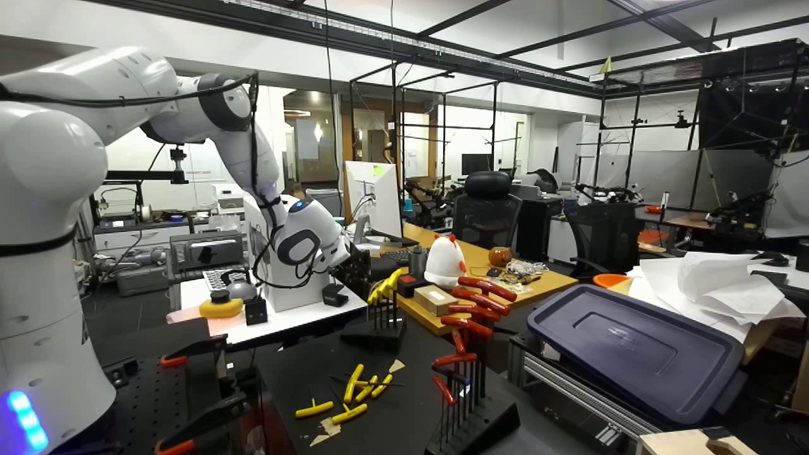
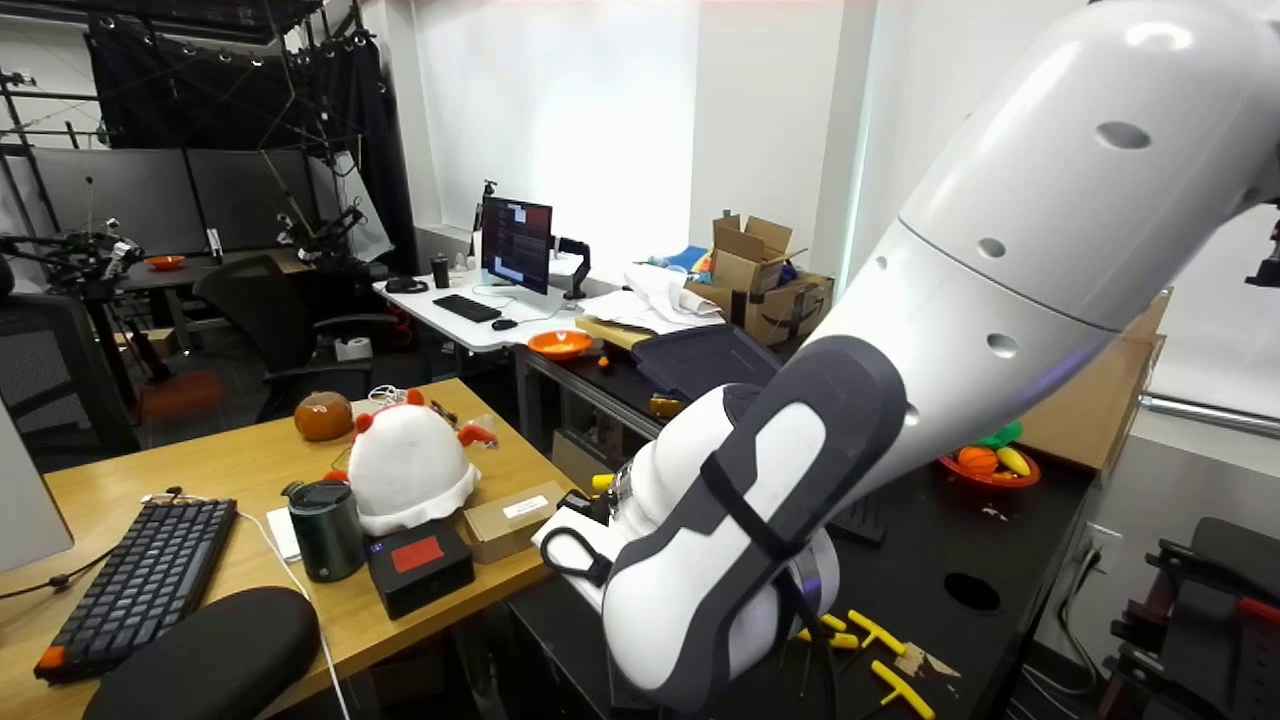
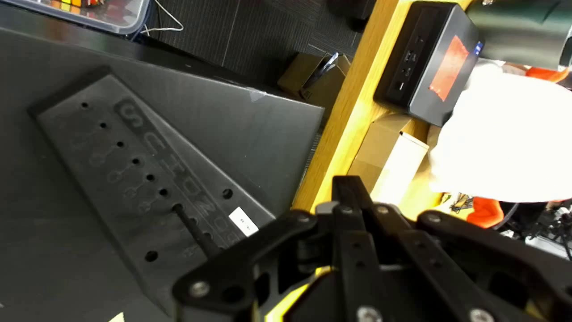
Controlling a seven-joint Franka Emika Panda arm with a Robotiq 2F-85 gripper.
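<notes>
In the wrist view my gripper is shut, its fingers pressed together with nothing showing between them. Behind its black links, part of a yellow handle (image 3: 292,301) is visible; whether they touch I cannot tell. A black tool stand (image 3: 120,177) lies below, with several empty holes and a dark shaft (image 3: 195,230) in one. Seen from exterior view 1, the gripper (image 1: 369,274) is close beside yellow T-handles (image 1: 387,285) standing in the black stand (image 1: 373,333). Several loose yellow T-handle tools (image 1: 353,383) lie on the black table. The arm hides the gripper in exterior view 2.
A stand of red-handled tools (image 1: 470,421) occupies the table's front right. Beyond the far edge, the wooden desk (image 3: 343,126) holds a small cardboard box (image 1: 434,300), a black box (image 2: 416,566) and a white plush toy (image 1: 445,261). Tabletop with a few torn tan scraps on it surrounds the loose tools.
</notes>
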